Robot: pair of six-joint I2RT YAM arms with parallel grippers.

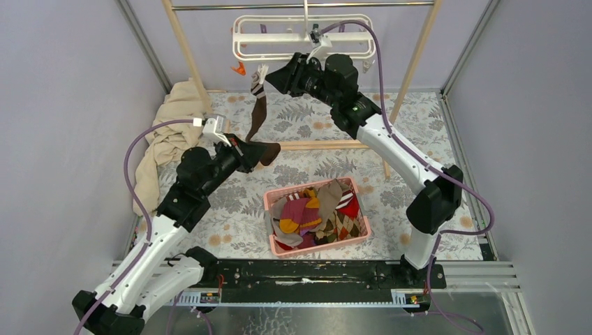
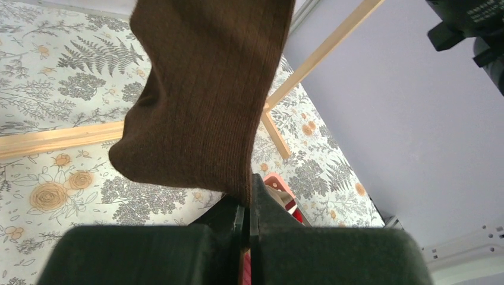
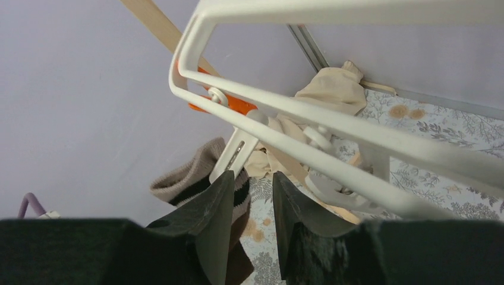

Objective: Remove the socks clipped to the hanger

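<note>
A brown sock with a striped band (image 1: 257, 112) hangs from a white clip (image 3: 235, 151) on the white hanger (image 1: 251, 54). My left gripper (image 1: 244, 157) is shut on the sock's lower end; in the left wrist view the brown fabric (image 2: 196, 101) runs into its fingertips. My right gripper (image 1: 272, 80) is up at the hanger, just beside the clip. In the right wrist view its two fingers stand a little apart below the clip and sock top; whether anything sits between them is unclear.
A pink basket (image 1: 274, 248) full of socks lies on the floral floor below. Beige cloth (image 1: 167, 118) lies at the left; wooden bars (image 1: 328, 144) frame the space. An orange clip (image 1: 239, 68) hangs left of the sock.
</note>
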